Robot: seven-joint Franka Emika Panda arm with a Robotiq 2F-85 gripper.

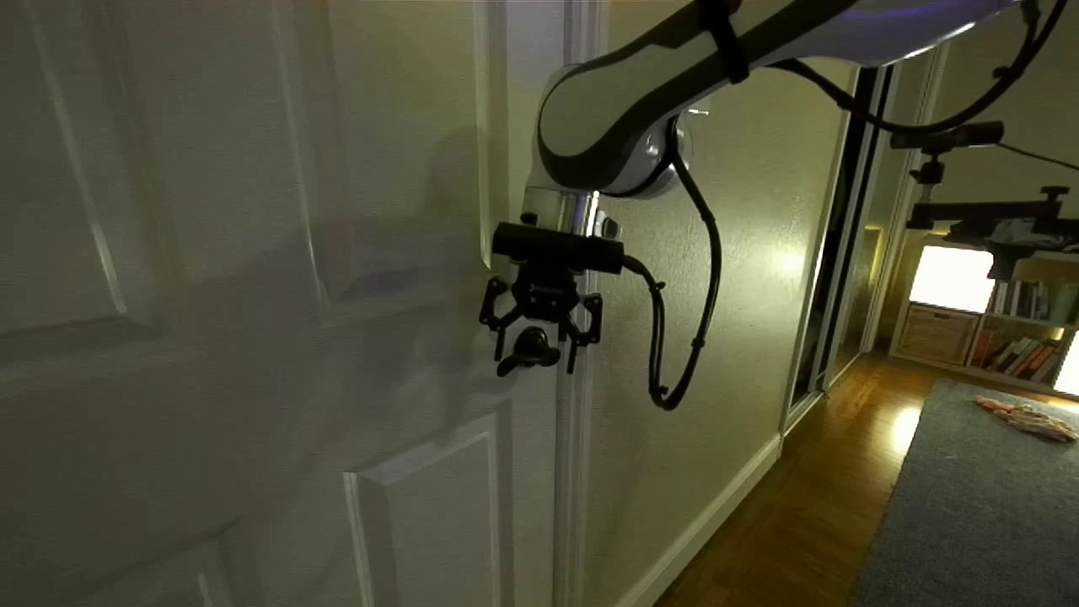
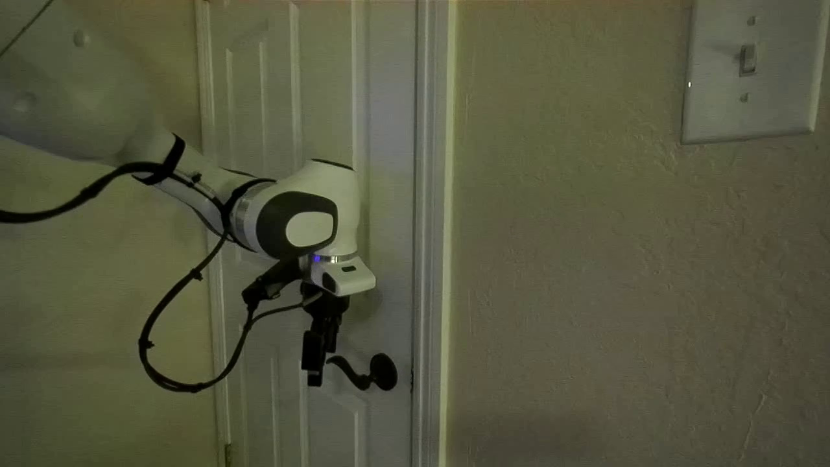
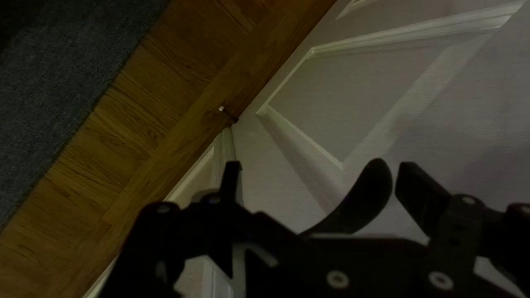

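A dark lever handle (image 1: pixel 534 347) with a round base (image 2: pixel 383 372) is mounted on the white panelled door (image 1: pixel 435 374). My gripper (image 1: pixel 536 360) points downward in front of the door, its fingers open. In exterior view 1, the handle appears between and just below the two fingers. From the side, the gripper (image 2: pixel 317 375) hangs left of the lever's free end (image 2: pixel 336 361), a small gap apart. The wrist view shows the lever (image 3: pixel 370 191) between the spread fingers, close to the right one; whether they touch I cannot tell.
The door frame (image 1: pixel 573 455) and a textured wall (image 1: pixel 688 405) lie right of the handle. A light switch plate (image 2: pixel 747 101) is on the wall. Below are wooden floor (image 3: pixel 164 99) and a grey rug (image 3: pixel 64 79). A cable (image 1: pixel 708 303) loops beside the arm.
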